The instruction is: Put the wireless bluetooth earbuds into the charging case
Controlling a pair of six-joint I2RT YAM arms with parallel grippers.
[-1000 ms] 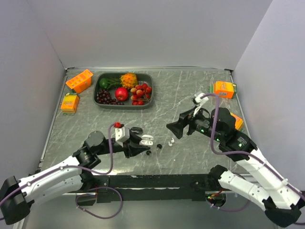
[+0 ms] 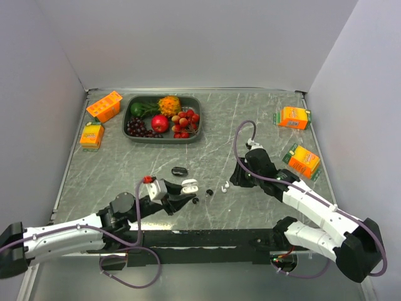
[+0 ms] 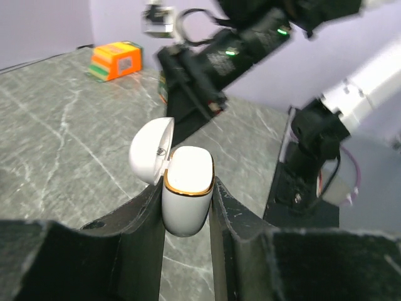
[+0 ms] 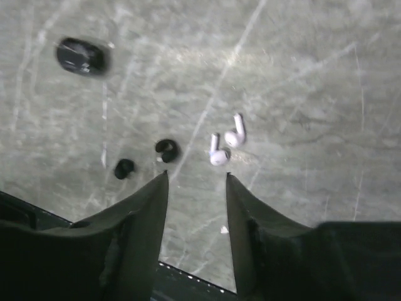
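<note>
My left gripper is shut on the white charging case (image 3: 187, 188), whose lid stands open; in the top view it is at the lower middle. Two white earbuds (image 4: 235, 137) lie loose on the marble table, beside each other. My right gripper hangs over them, pointing down, its fingers part open with nothing seen between them.
Small black pieces (image 4: 166, 150) and a black oblong item (image 4: 80, 56) lie near the earbuds. A tray of fruit (image 2: 161, 140) stands at the back; orange boxes (image 2: 292, 117) sit along both sides. The middle right of the table has an orange box on it.
My right arm has come lower and turned to point down beside the earbuds. My left gripper, holding the case, has shifted slightly.
</note>
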